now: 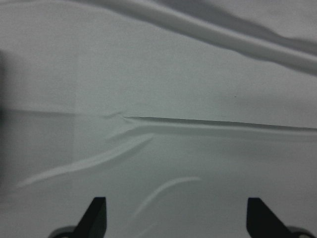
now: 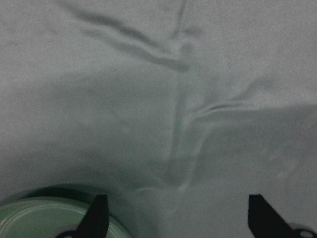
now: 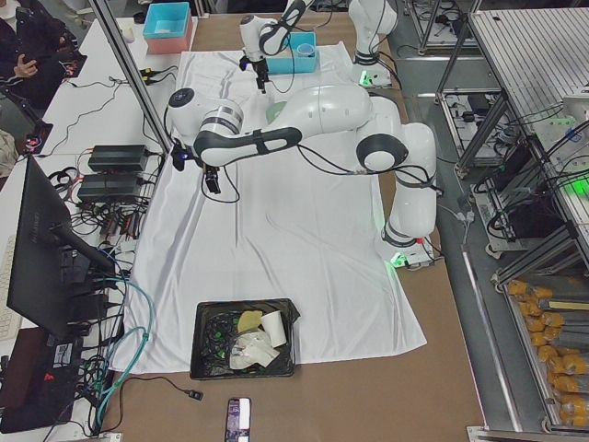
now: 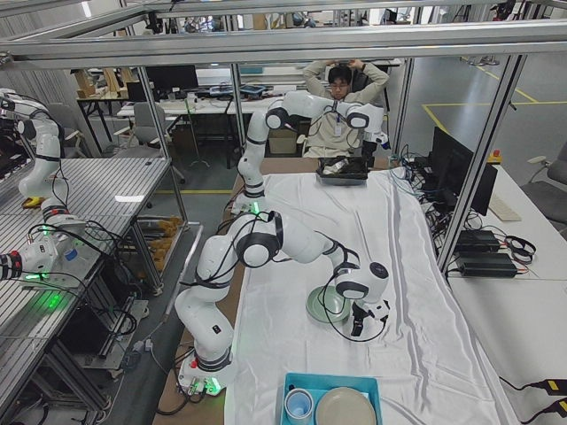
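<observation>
A green plate [image 4: 316, 306] lies on the white cloth [image 3: 267, 249], partly hidden by arms, and its edge [image 2: 39, 218] enters the right wrist view at lower left. My right gripper [image 4: 358, 323] hangs open beside the plate, over cloth, with nothing between its fingers. My left gripper [image 3: 212, 180] is held open above bare cloth toward the other end of the table, nothing between its fingers in the left wrist view.
A blue bin [image 4: 372, 395] holds a beige plate [image 4: 345, 409] and a cup [image 4: 299, 406]. At the opposite end is a black tray [image 3: 212, 366] with a white roll, bag and yellow item. The cloth's middle is clear. A monitor stands beside the table.
</observation>
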